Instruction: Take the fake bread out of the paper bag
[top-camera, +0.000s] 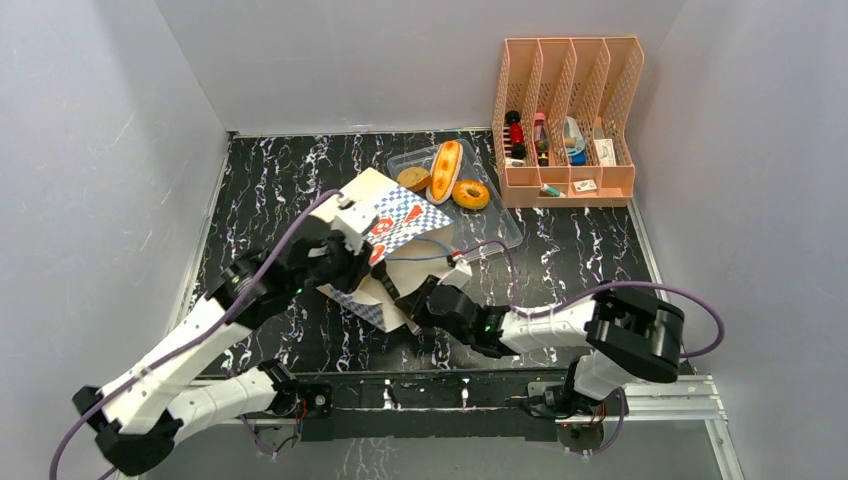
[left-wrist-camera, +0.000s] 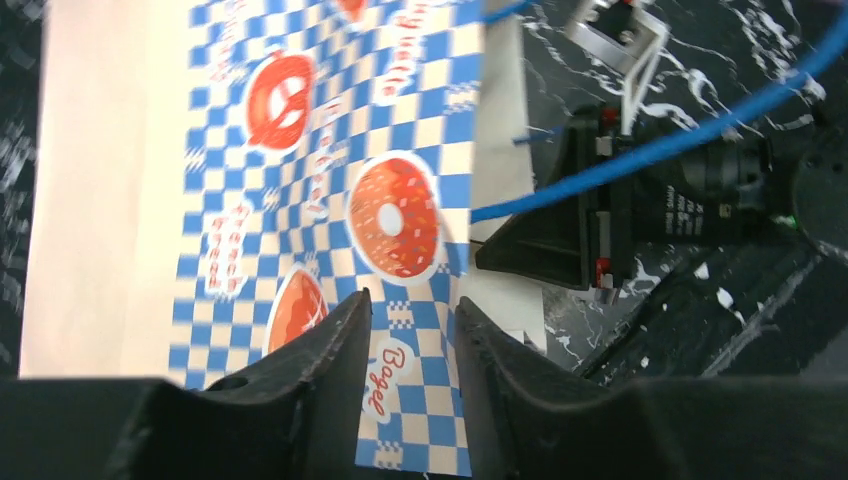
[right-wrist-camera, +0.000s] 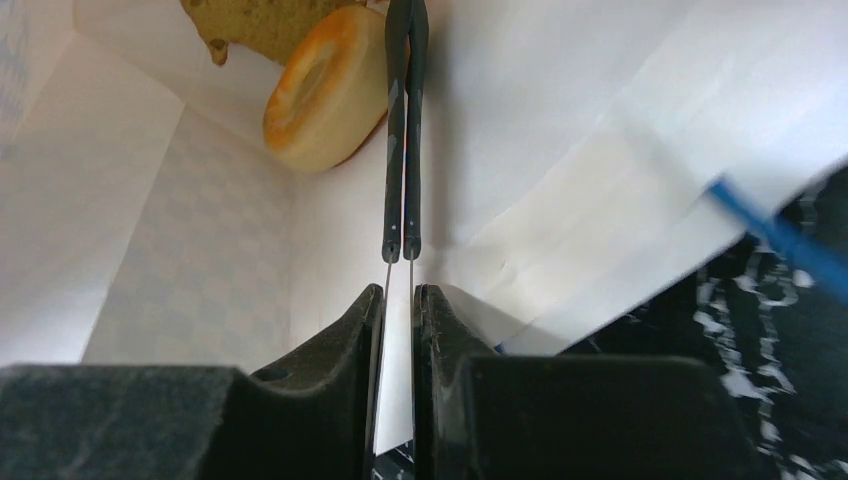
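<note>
The paper bag (top-camera: 410, 215), with a blue-and-white check and red round prints, lies tilted on the table. Its mouth faces my right arm. In the left wrist view my left gripper is part open, its fingers apart on either side of the printed bag (left-wrist-camera: 390, 215) edge. My right gripper is shut on black tongs (right-wrist-camera: 395, 160), which reach into the bag. The closed tongs lie against or just over the right side of a fake bagel (right-wrist-camera: 330, 90); exact contact is unclear. Behind it sits a darker brown bread piece (right-wrist-camera: 265, 25), partly cut off.
A clear tray (top-camera: 505, 232) behind the bag holds a long loaf (top-camera: 445, 170), a bagel (top-camera: 470, 194) and a brown piece (top-camera: 414, 179). An orange divided rack (top-camera: 570, 190) stands at the back right. Blue bag cords (top-camera: 425, 258) hang near the tongs.
</note>
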